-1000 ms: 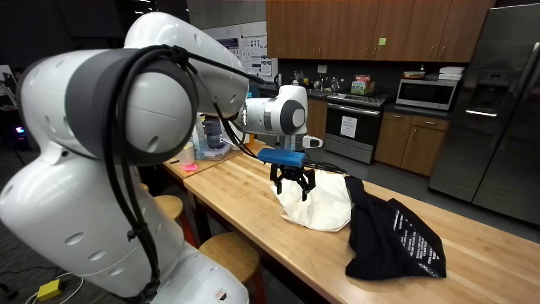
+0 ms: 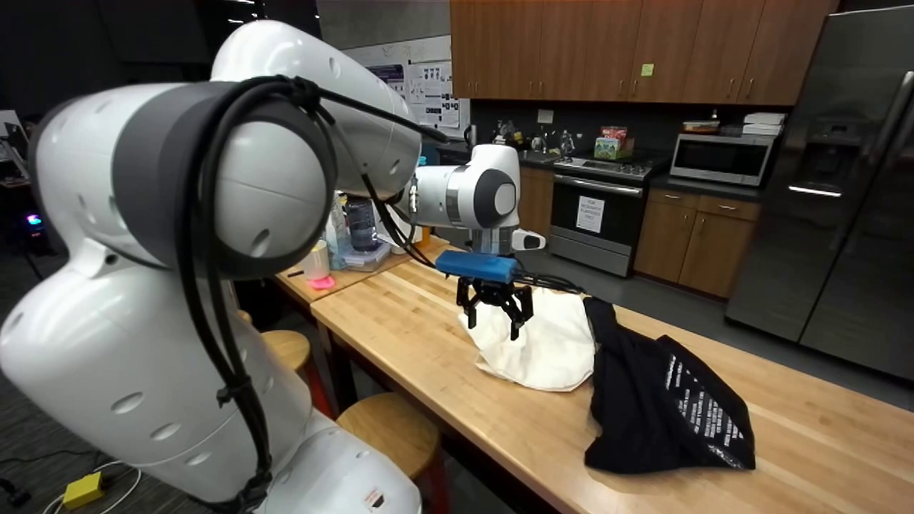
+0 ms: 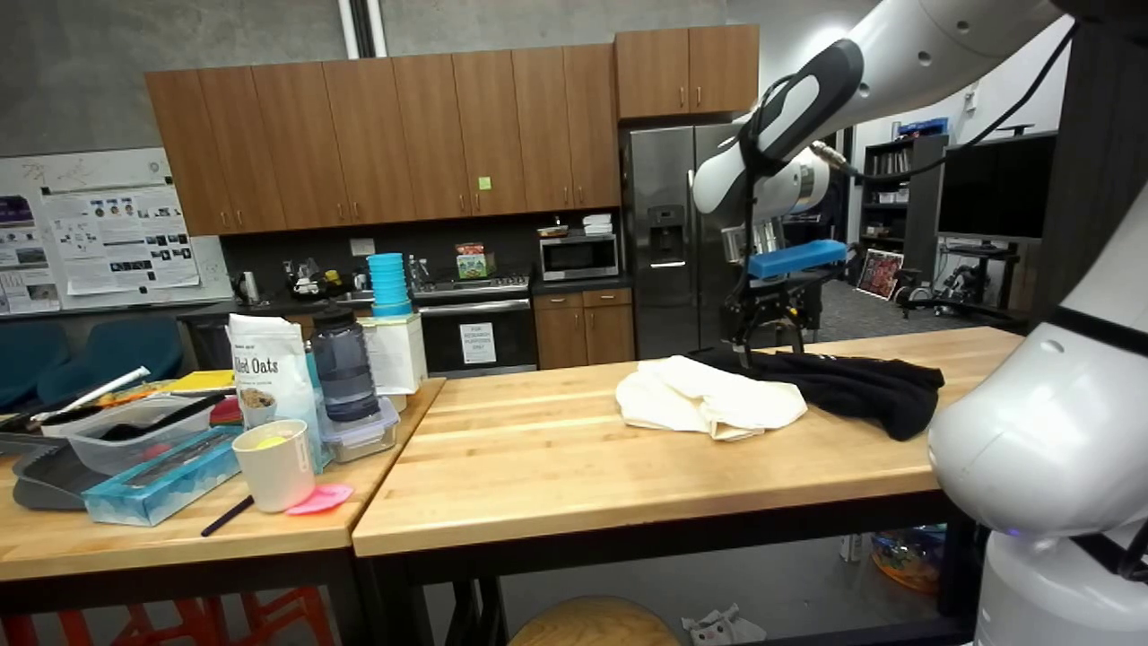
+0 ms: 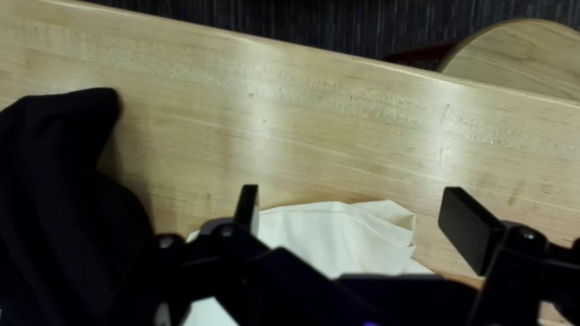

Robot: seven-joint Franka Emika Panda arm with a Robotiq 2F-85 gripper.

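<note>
A cream cloth (image 2: 553, 347) lies crumpled on the wooden table (image 2: 411, 308), and in the wrist view its folded edge (image 4: 337, 233) shows between and below the fingers. Right beside it is a black cloth (image 2: 660, 398) with white print, also seen as dark folds (image 4: 60, 179) at the left of the wrist view. My gripper (image 2: 493, 321) hangs over the cream cloth, apart from it as far as I can see. Its fingers (image 4: 467, 228) stand wide open with nothing held. In exterior view 2 the cream cloth (image 3: 710, 398) sits in front of the black one (image 3: 861, 388).
Bare tabletop stretches left of the cream cloth in exterior view 2. A second table there carries a mug (image 3: 274, 468), an oats bag (image 3: 274, 371), a dark bottle (image 3: 344, 366) and a tissue box (image 3: 161, 479). A wooden stool (image 2: 392, 432) stands by the table's edge.
</note>
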